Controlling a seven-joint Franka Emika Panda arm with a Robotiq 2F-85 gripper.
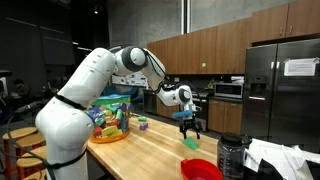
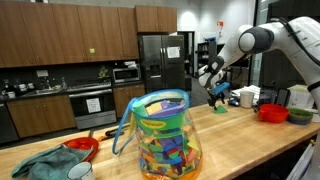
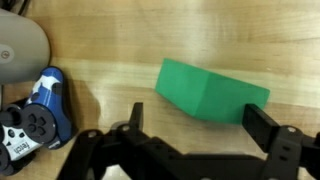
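A green block lies on the wooden table in the wrist view, turned at a slant. My gripper stands open, one black finger on the left and the other at the block's right end. That right finger overlaps the block's corner in the picture; whether they touch I cannot tell. In exterior view 1 the green block looks tipped over just under the gripper. From the far side, exterior view 2 shows the block small, below the gripper.
A blue and black game controller lies left of the block. Nearer the camera in exterior view 1 are a red bowl and a black canister. A see-through plastic container of colourful blocks stands farther off; the table between is mostly clear.
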